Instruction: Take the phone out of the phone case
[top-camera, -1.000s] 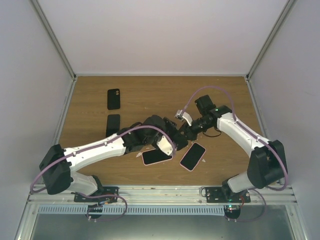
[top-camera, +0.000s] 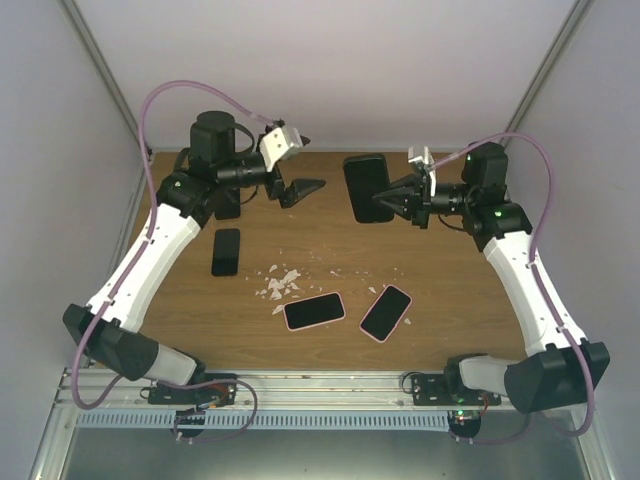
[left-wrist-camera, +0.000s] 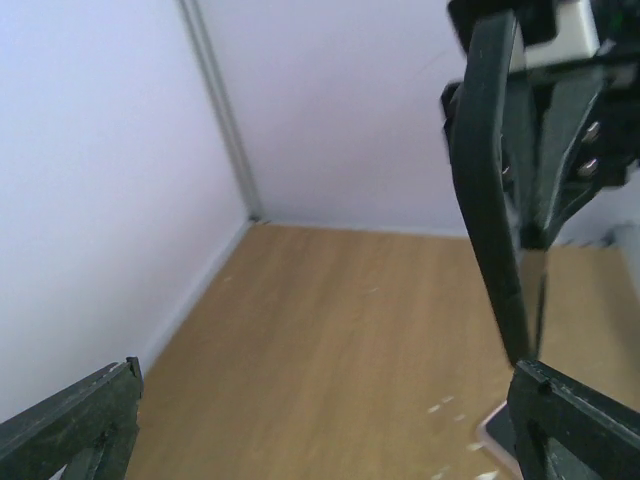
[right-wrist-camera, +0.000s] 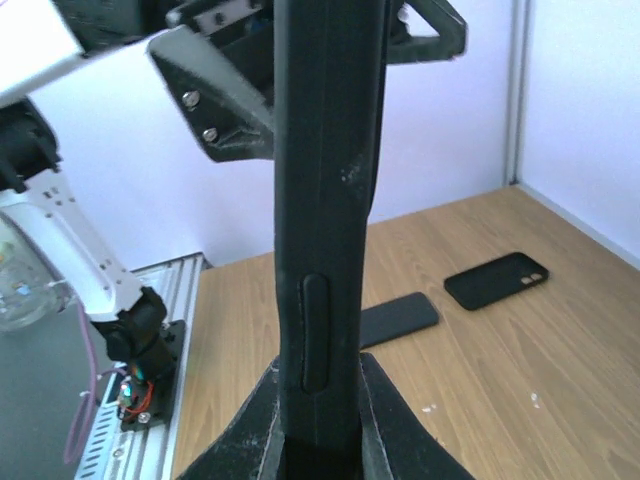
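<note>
A black phone case (top-camera: 368, 188) hangs above the table at the back middle, tilted up from flat. My right gripper (top-camera: 398, 198) is shut on its lower right edge. In the right wrist view the case (right-wrist-camera: 322, 250) stands edge-on between the fingers, a side button showing; whether a phone sits inside I cannot tell. Left of it in the top view, my left gripper (top-camera: 306, 190) is open and apart from the case. The left wrist view has its fingers (left-wrist-camera: 75, 425) wide apart, nothing between them, with the case's dark edge (left-wrist-camera: 485, 190) beyond the right-hand finger.
Two pink-rimmed black phones (top-camera: 314, 311) lie near the front. A black slab (top-camera: 226, 252) lies at the left, and behind it an empty-looking black case (right-wrist-camera: 497, 280) with a camera opening. Pale flakes (top-camera: 285, 282) are scattered mid-table. Bare wood lies at the right.
Both arms have moved toward the back, the right one also rightward. The left gripper has come away to the left from the case, which stays in the right gripper.
</note>
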